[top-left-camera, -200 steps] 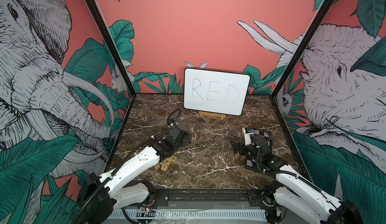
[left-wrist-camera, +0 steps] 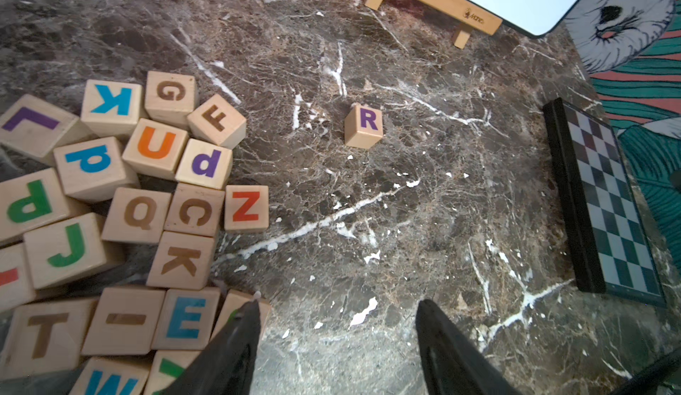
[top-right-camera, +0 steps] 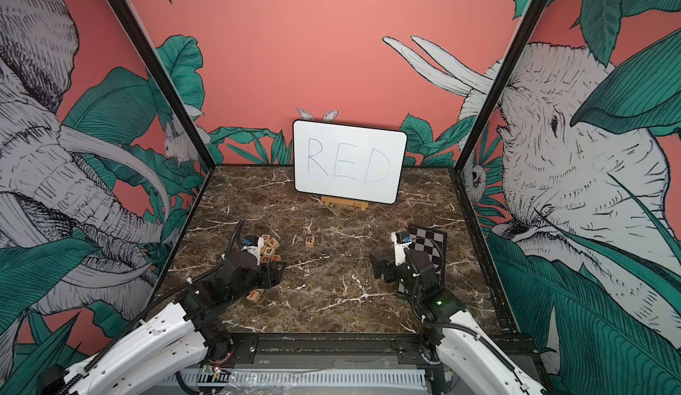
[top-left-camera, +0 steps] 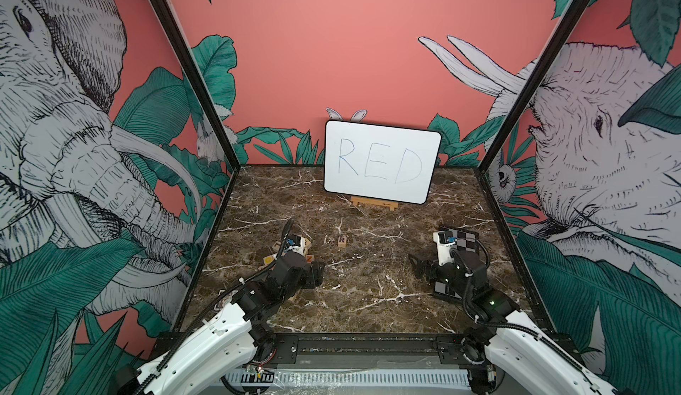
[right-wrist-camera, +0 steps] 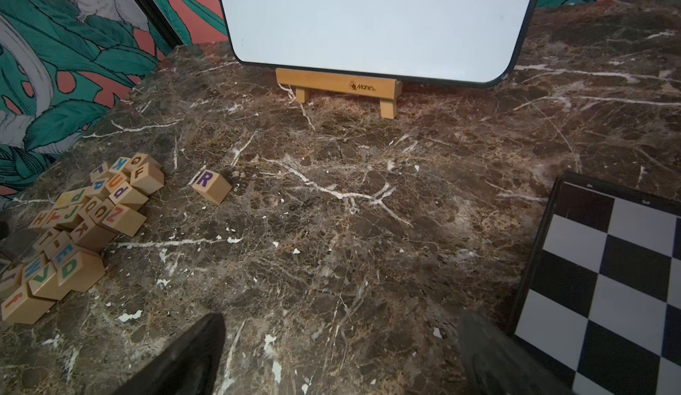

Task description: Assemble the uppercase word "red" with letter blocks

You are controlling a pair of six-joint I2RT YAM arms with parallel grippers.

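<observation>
An R block (left-wrist-camera: 363,126) stands alone in the middle of the table, below a whiteboard (top-left-camera: 381,160) reading RED. A cluster of letter blocks lies at the left, with an E block near its front; a D block (right-wrist-camera: 76,268) shows in the right wrist view. My left gripper is open above the table beside that cluster's right side, nothing between its fingers. My right gripper stands open, empty, at the right by the checkerboard.
The checkerboard (right-wrist-camera: 596,267) lies on the right of the table. The wooden stand (right-wrist-camera: 338,79) holds the whiteboard at the back. The centre around the R block is largely clear.
My left gripper has drawn back from beside the R block toward the front, over the cluster's right side. The right arm has shifted slightly.
</observation>
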